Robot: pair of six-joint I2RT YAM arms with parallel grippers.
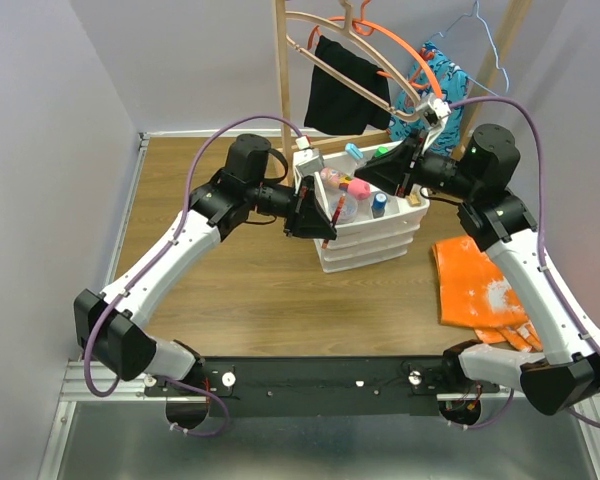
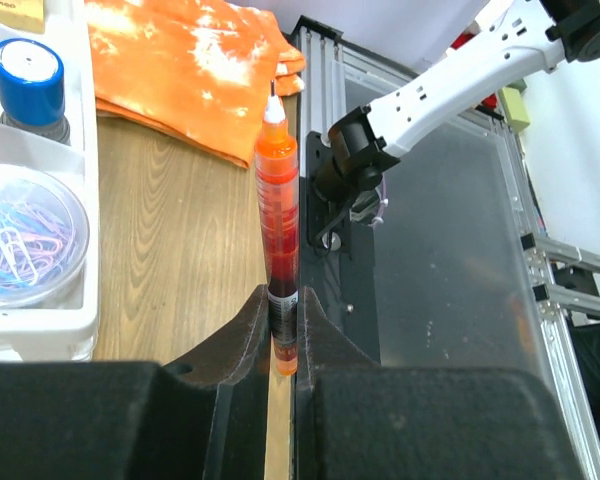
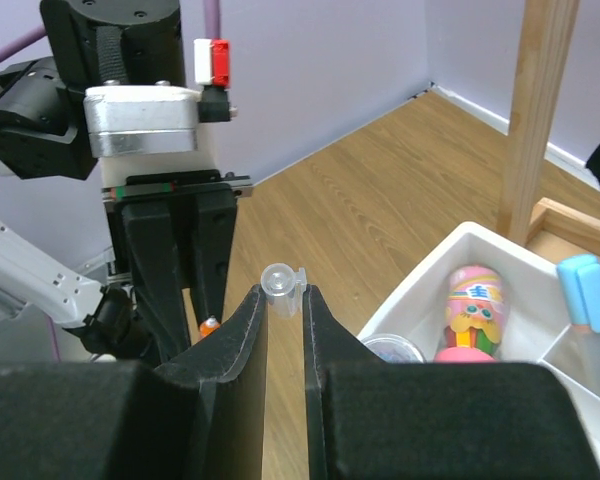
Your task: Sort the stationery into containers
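Observation:
A red-orange pen (image 2: pixel 277 210) stands roughly upright, its thin nib bare at the top. Low on its barrel, my left gripper (image 1: pixel 320 238) is shut on it, over the near left side of the white organizer box (image 1: pixel 365 238). A small clear pen cap (image 3: pixel 280 287) shows between the fingertips of my right gripper; both fingers appear to touch it. In the top view that gripper is over the box's upper right part, covering some contents. Inside the box are a blue-capped bottle (image 1: pixel 379 204), a round tub of paper clips (image 2: pixel 25 240) and a pink cartoon-printed item (image 3: pixel 476 305).
An orange cloth (image 1: pixel 480 285) lies right of the box. Behind the box stands a wooden rack (image 1: pixel 285 90) with hangers and hanging clothes. Wooden floor (image 1: pixel 230 310) left and in front of the box is clear.

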